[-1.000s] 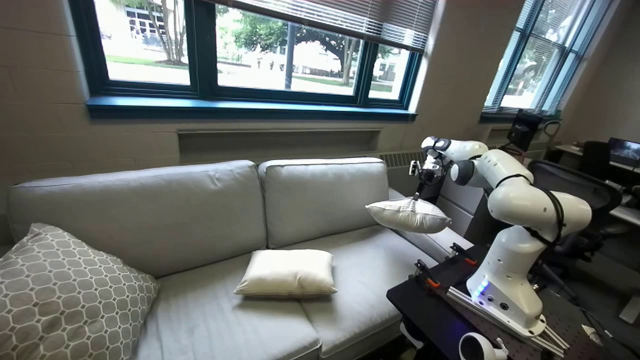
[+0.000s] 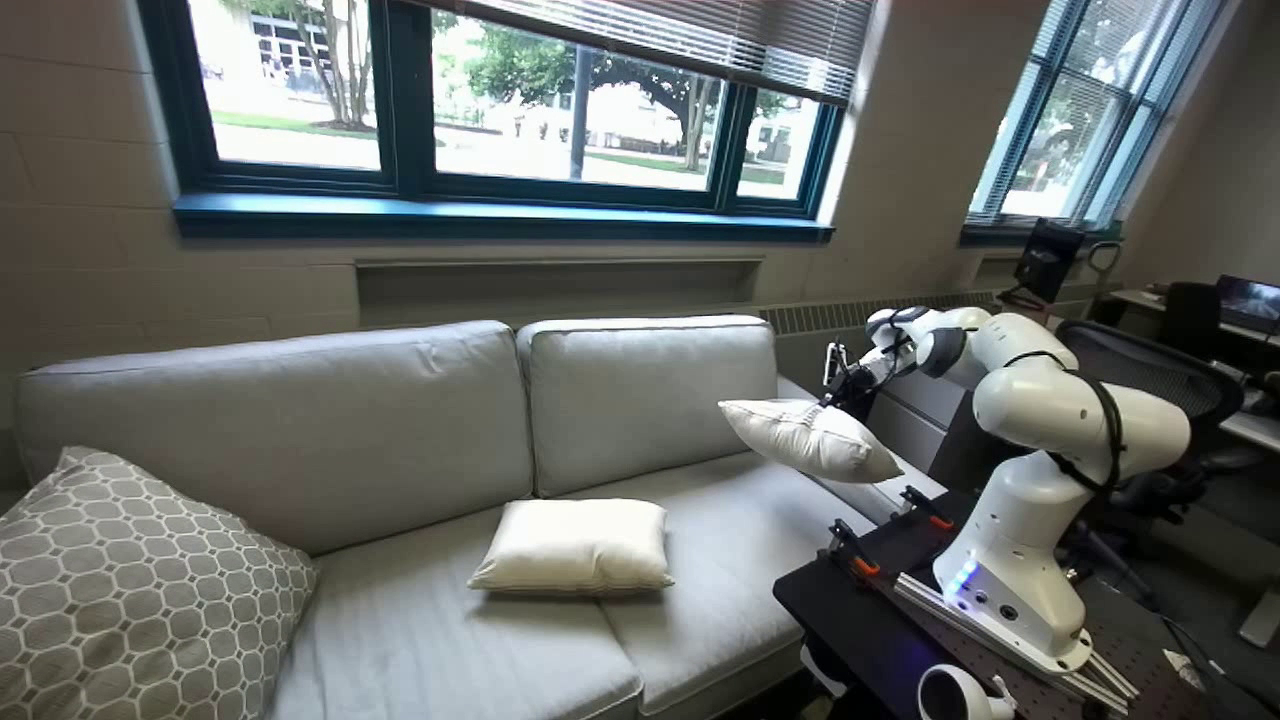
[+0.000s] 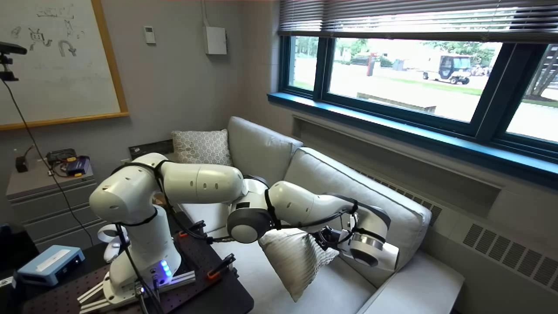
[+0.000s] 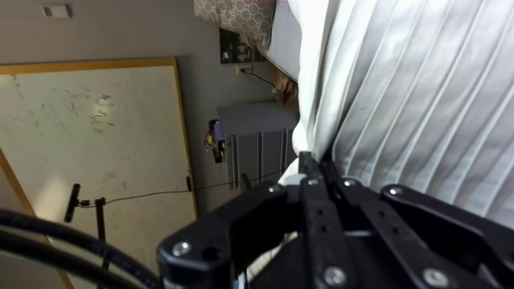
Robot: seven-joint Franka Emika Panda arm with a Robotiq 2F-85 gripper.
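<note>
A white pillow with a ribbed face (image 2: 806,437) hangs in the air over the right end of the grey sofa (image 2: 402,600). My gripper is shut on a pinched fold of its cloth. In the wrist view the ribbed cloth of the pillow (image 4: 424,96) fans out from the fingertips and fills the upper right. Exterior view 2 has the pillow (image 3: 295,256) tilted, one corner pointing down, with the gripper at its upper edge. On the seat, near the middle, lies a second, cream pillow (image 2: 576,546), apart from the gripper.
A large grey patterned cushion (image 2: 138,588) leans at the sofa's left end. The black table (image 2: 828,600) with clamps (image 2: 854,550) stands close to the sofa's front right. Bare seat lies on both sides of the cream pillow. The backrest (image 2: 648,390) rises behind.
My gripper and wrist have tilted and shifted slightly. The held pillow has gone from nearly level to slanting, its right end lower, and moved a little left. The cream pillow has stayed put.
</note>
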